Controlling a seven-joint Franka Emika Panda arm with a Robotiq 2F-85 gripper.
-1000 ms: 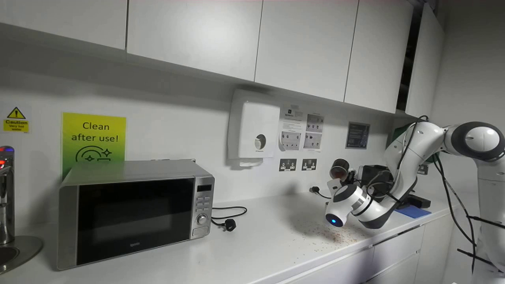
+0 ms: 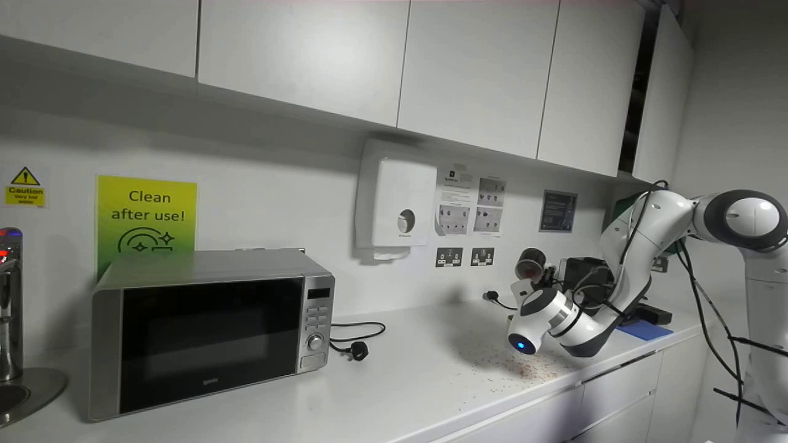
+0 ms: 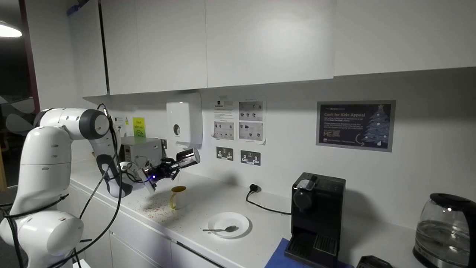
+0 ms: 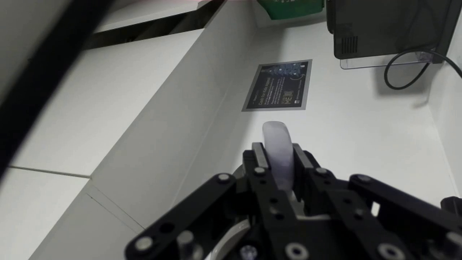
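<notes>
My gripper is shut on a pale, rounded, handle-like strip (image 4: pixel 277 136), which stands up between the fingertips in the wrist view. In exterior view 2, a dark cylindrical container (image 3: pixel 187 157) with a shiny end is at the gripper, raised above the counter and tilted. The same container (image 2: pixel 529 264) shows a reddish-brown inside in exterior view 1. Whether the pale strip belongs to it is hard to tell. Below and near it stands a white mug (image 3: pixel 179 198) with a yellow inside and handle, upright on the counter.
Reddish crumbs (image 3: pixel 156 209) lie scattered on the counter by the mug. A white plate (image 3: pixel 217 218) with a spoon (image 3: pixel 230 228), a black coffee machine (image 3: pixel 317 214) and a glass kettle (image 3: pixel 441 232) stand farther right. A microwave (image 2: pixel 210 332) occupies the other end; cupboards overhang.
</notes>
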